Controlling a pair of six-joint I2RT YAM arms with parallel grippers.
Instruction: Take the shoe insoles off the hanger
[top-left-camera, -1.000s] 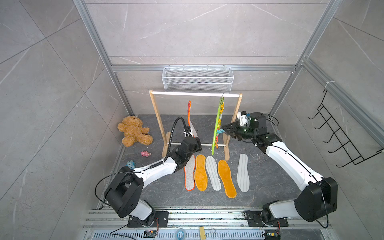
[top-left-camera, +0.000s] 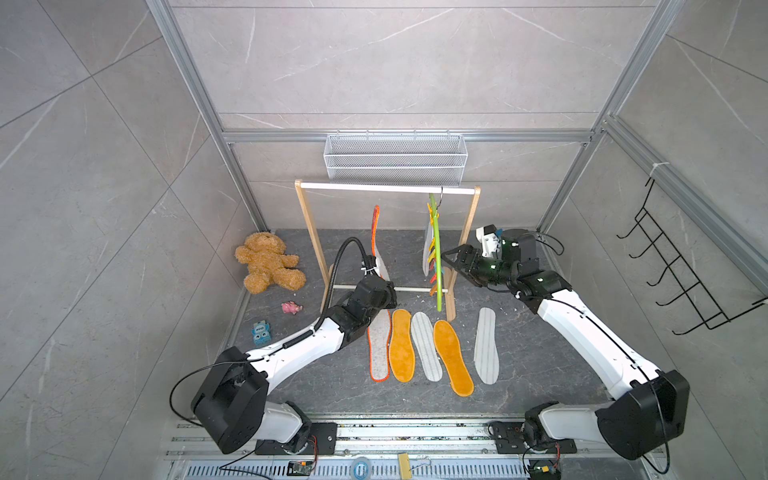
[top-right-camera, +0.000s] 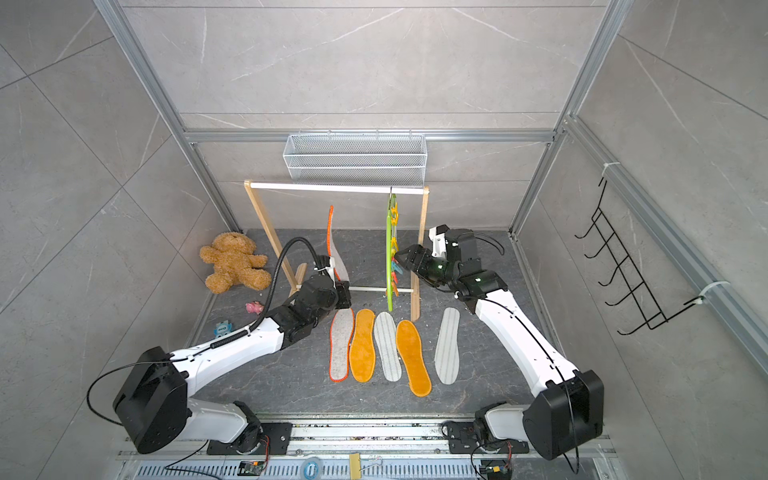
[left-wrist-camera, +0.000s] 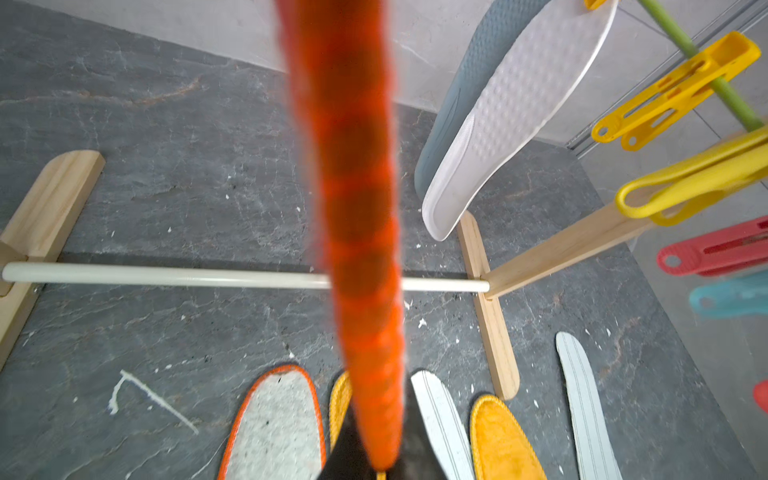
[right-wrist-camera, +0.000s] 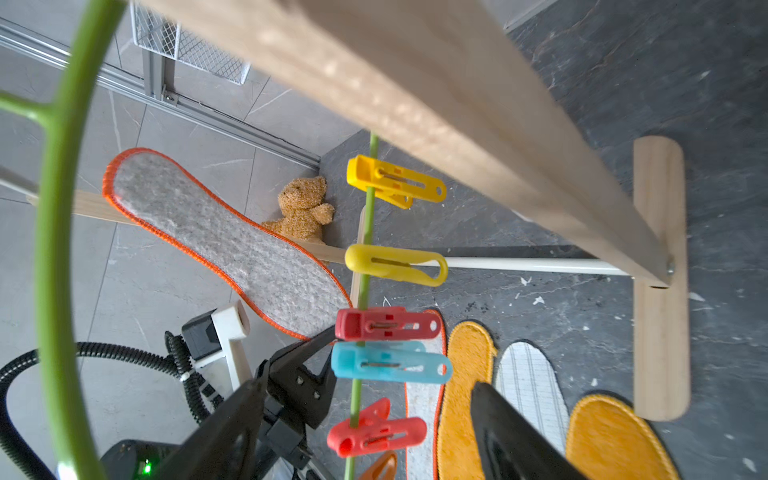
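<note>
My left gripper (top-left-camera: 384, 292) is shut on an orange-rimmed grey insole, which stands upright and apart from the green hanger (top-right-camera: 389, 256); it fills the middle of the left wrist view, blurred. The hanger hangs from the rack's white bar (top-right-camera: 336, 187) with colourful clips (right-wrist-camera: 388, 323). Behind them hangs a white insole (left-wrist-camera: 520, 112) with a grey-blue one (left-wrist-camera: 452, 136). My right gripper is part open beside the clips, nothing clearly between its fingers. Several insoles lie in front of the rack, among them orange (top-left-camera: 401, 345) and white (top-left-camera: 485, 345) ones.
The rack's wooden right post (right-wrist-camera: 560, 184) is close to my right gripper. A teddy bear (top-left-camera: 268, 264), a pink toy (top-left-camera: 290, 307) and a blue toy (top-left-camera: 261, 333) lie at the left. A wire basket (top-left-camera: 396, 157) is on the back wall.
My left gripper has shifted slightly left with the insole. The hanger has swung a little. My right gripper has moved only slightly.
</note>
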